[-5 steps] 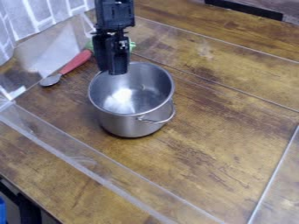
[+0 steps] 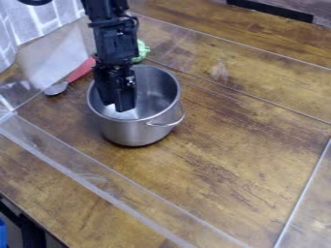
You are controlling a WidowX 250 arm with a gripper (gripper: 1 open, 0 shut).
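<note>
A steel pot with a side handle stands on the wooden table in the left middle. My black gripper reaches down from the top into the left part of the pot. Whether its fingers are open or shut, or hold anything, I cannot tell.
Behind the pot at left lie a red-handled utensil and a green object, partly hidden by the arm. Clear plastic edges border the table at left and right. The table's right side is bare.
My gripper has descended from above the pot's rear rim down into the pot. The pot appears shifted slightly to the left.
</note>
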